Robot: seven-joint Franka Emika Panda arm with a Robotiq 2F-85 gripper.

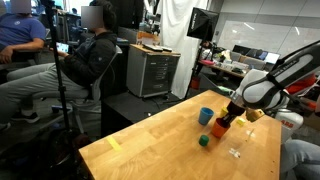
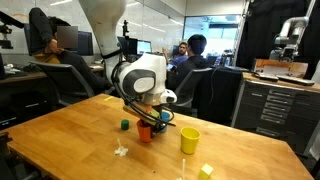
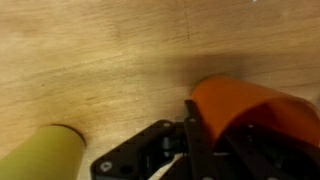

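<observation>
An orange cup [image 1: 219, 129] stands toward the right side of the wooden table, and its body [image 2: 145, 133] shows below my gripper [image 2: 153, 121] in exterior view 2. From the wrist, the orange cup [image 3: 252, 103] fills the right side, tilted in the picture, its near wall at my gripper. The fingers are closed on that wall. Whether the cup's base touches the table is hard to tell.
A blue cup [image 1: 206, 115] and a small green object [image 1: 204, 141] are close by. On the other side stand a yellow cup [image 2: 190, 140] and a yellow block [image 2: 206, 172]. The table's left half [image 2: 60, 135] is mostly clear.
</observation>
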